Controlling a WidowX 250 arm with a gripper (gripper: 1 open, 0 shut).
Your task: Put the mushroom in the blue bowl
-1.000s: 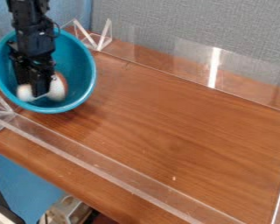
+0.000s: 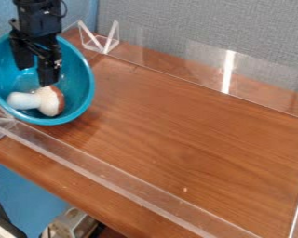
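The blue bowl [image 2: 85, 93] stands at the left end of the wooden table. Inside it lies the mushroom [image 2: 48, 99], on its side, with a white stem pointing left and an orange-brown cap. My black gripper [image 2: 36, 72] reaches into the bowl from above, its fingertips parted and just above the mushroom. A gap shows between the fingers and the mushroom, so the gripper is open and holds nothing.
A clear plastic corner brace stands behind the bowl. Clear low walls [image 2: 152, 195] run along the front and back table edges. The rest of the wooden table [image 2: 189, 130] is bare.
The gripper has opened and risen slightly, off the mushroom. The mushroom, held low in the bowl before, now lies free there. The bowl has shifted slightly left.
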